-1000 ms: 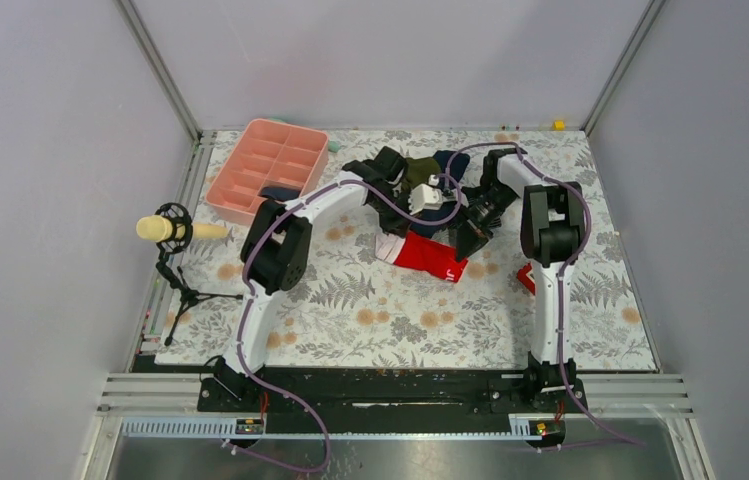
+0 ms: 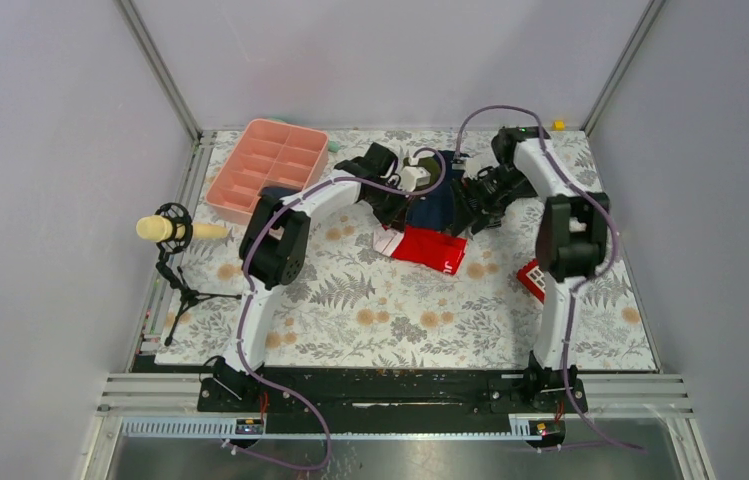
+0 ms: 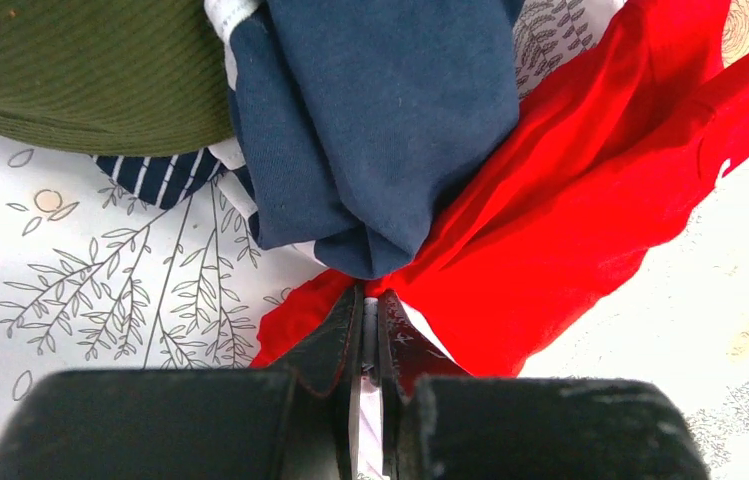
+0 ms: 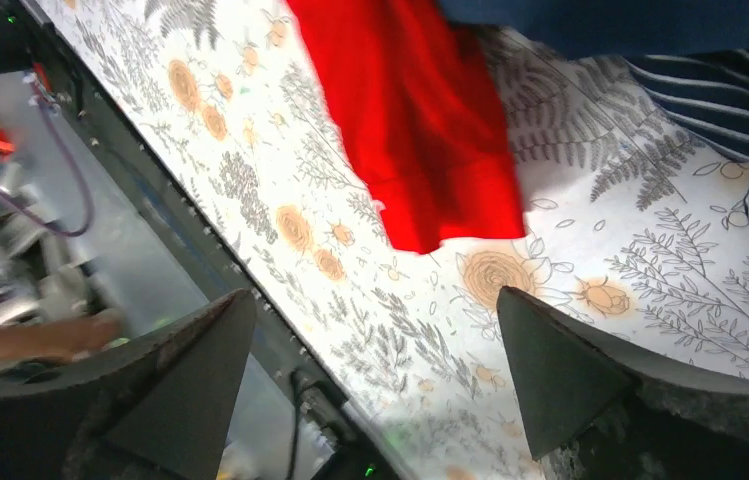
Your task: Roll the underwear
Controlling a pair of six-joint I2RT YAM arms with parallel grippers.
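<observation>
Red underwear with a white end lies spread on the patterned mat, just in front of a dark navy garment. My left gripper is shut on the red cloth, near its white part, with the navy fabric just beyond. My right gripper is open above the mat, to the side of the red cloth's far end, with nothing between its fingers; the right wrist view is slightly blurred.
An olive garment and striped navy cloth lie behind. A pink divided bin stands back left, a black stand at left, another red item at right. The front middle is clear.
My right arm has lifted and moved back and to the right, away from the red cloth. My left gripper has shifted slightly back, with the red cloth moving a little with it.
</observation>
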